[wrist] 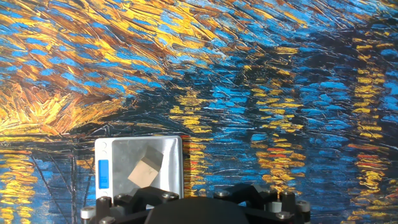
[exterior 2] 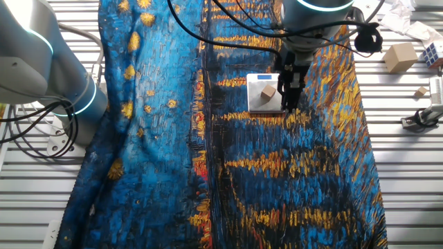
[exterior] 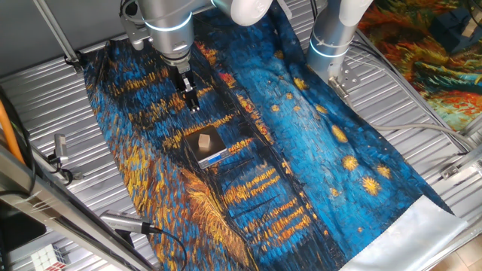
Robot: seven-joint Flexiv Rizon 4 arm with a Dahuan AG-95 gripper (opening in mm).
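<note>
A small wooden block (exterior: 204,141) rests on a digital scale (exterior: 220,157) with a metal plate and a blue display. From the other side, the block (exterior 2: 268,91) sits turned at an angle on the scale's plate (exterior 2: 259,105). My gripper (exterior: 193,104) hangs above the cloth near the scale, apart from the block. In exterior view 2 the gripper (exterior 2: 287,102) appears beside the scale's right edge. The wrist view has the block (wrist: 143,173) and scale (wrist: 121,148) low and left of centre. There my gripper is open, its fingers spread wide, nothing visible between them.
A painted-pattern cloth (exterior 2: 156,187) covers most of the slatted metal table, with folds along one side. A larger wooden cube (exterior 2: 399,58), a coloured puzzle cube (exterior 2: 433,54) and a small block (exterior 2: 421,91) lie off the cloth. My arm's base (exterior: 331,53) stands beside the cloth.
</note>
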